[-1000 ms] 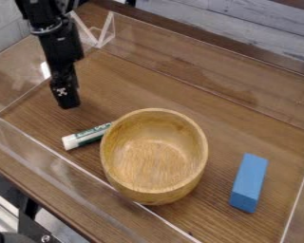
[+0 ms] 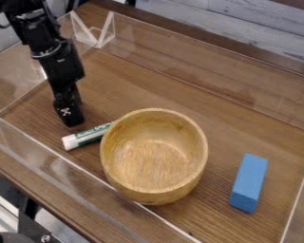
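Note:
My gripper (image 2: 68,112) hangs open from the black arm on the left side, low over the wooden surface. Just right of and below it lies a white tube with green markings (image 2: 88,133), reaching toward the rim of a round tan bowl (image 2: 154,190). Nothing shows between the fingers.
A blue block (image 2: 249,180) lies on the right part of the wooden surface (image 2: 218,76). The back and centre are clear. A transparent edge runs along the left and front.
The arm has moved a little and my gripper has come lower, closer to the tube. The tube, bowl and blue block are where they were.

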